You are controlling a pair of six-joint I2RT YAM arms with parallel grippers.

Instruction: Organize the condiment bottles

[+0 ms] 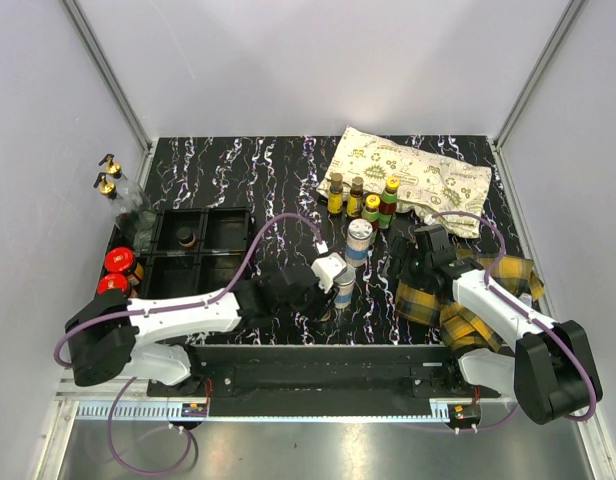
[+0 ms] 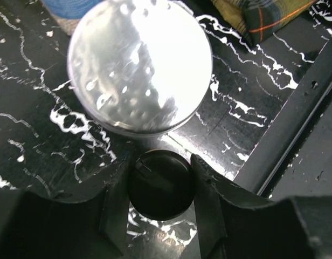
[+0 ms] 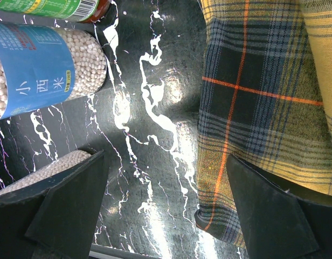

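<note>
In the left wrist view, my left gripper is shut on a small bottle with a round black cap; its body is hidden beneath the cap. Right beside it is the silver lid of a grain jar. From above, the held bottle is mostly covered by the arm. Another black-capped bottle stands in the black divided tray. Two small yellow-labelled bottles and two green-labelled bottles stand at the back. My right gripper is open and empty.
Behind the held bottle's neighbour is a second grain jar. Red-lidded jars and pump bottles line the tray's left side. A plaid cloth lies under the right arm, a patterned cloth at the back. Back-left counter is clear.
</note>
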